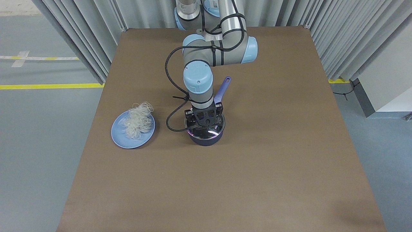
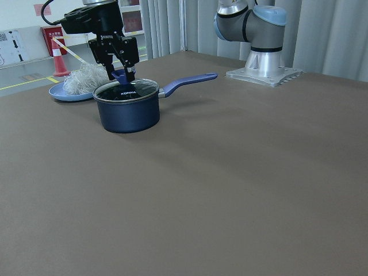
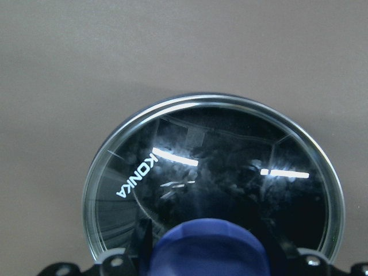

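A dark blue saucepan (image 2: pixel 129 119) with a blue handle (image 2: pixel 195 80) stands on the brown table, covered by a glass lid (image 3: pixel 213 161) marked KONKA. My gripper (image 2: pixel 122 72) is down over the lid, its fingers either side of the blue knob (image 3: pixel 209 250); whether they grip it is unclear. A blue plate (image 1: pixel 121 137) heaped with white noodles (image 1: pixel 139 121) sits left of the pot in the front view.
The table (image 1: pixel 270 162) is clear to the right and toward the front. The arm's base (image 2: pixel 264 72) stands at the back, against grey curtains.
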